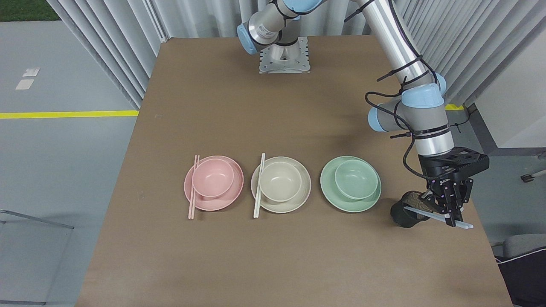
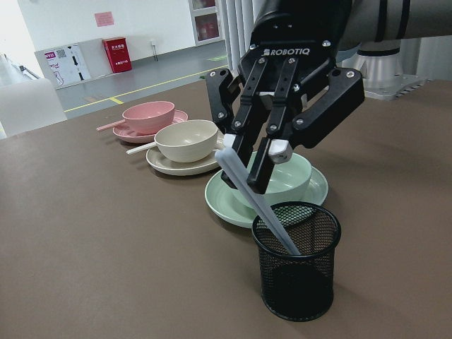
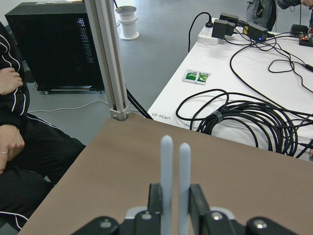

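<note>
My gripper (image 1: pixel 445 217) is shut on a pair of pale chopsticks (image 2: pixel 247 187), held tilted over the black mesh cup (image 2: pixel 296 289) at the table's right. In the wrist view the two sticks (image 3: pixel 167 171) stand side by side between the fingers. A green bowl (image 1: pixel 356 179) on a green plate (image 1: pixel 332 197) sits left of the cup, without chopsticks. The cream bowl (image 1: pixel 280 181) and pink bowl (image 1: pixel 213 177) sit on matching plates, each with chopsticks (image 1: pixel 258 194) along the left side.
The brown table (image 1: pixel 256 256) is clear in front of and behind the row of plates. The arm's base (image 1: pixel 284 64) is at the back. Cables (image 3: pixel 244 117) lie on a white table beyond the edge in the wrist view.
</note>
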